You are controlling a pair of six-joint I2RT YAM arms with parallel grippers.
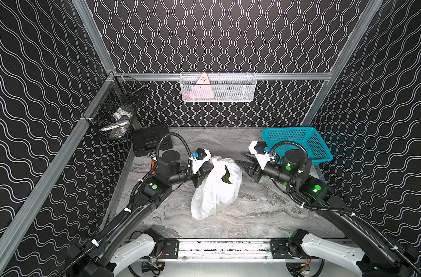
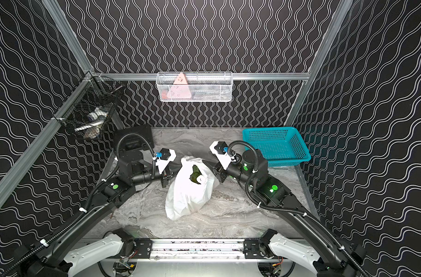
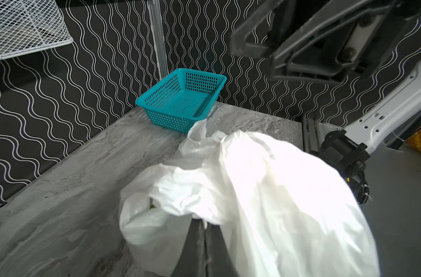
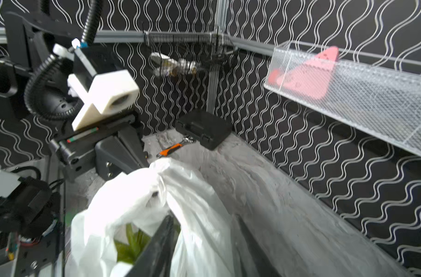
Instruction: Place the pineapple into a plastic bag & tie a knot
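Observation:
A white plastic bag (image 1: 215, 189) stands bunched on the table's middle. Through its opening, dark green leaves of the pineapple (image 1: 226, 176) show; the rest of the fruit is hidden inside. At the bag's left upper edge, my left gripper is shut, with thin folds of film at its fingertips. The bag's raised edge meets those fingertips in the right wrist view. On the other side, my right gripper is partly open. Between its blurred fingers a twisted strip of the bag passes, not visibly clamped.
A teal basket (image 2: 276, 161) sits at the back right and a black case (image 1: 150, 139) at the back left. An orange-handled tool (image 4: 170, 149) lies near the case. A white wire basket (image 1: 233, 92) hangs on the back wall. Bare table surrounds the bag in front.

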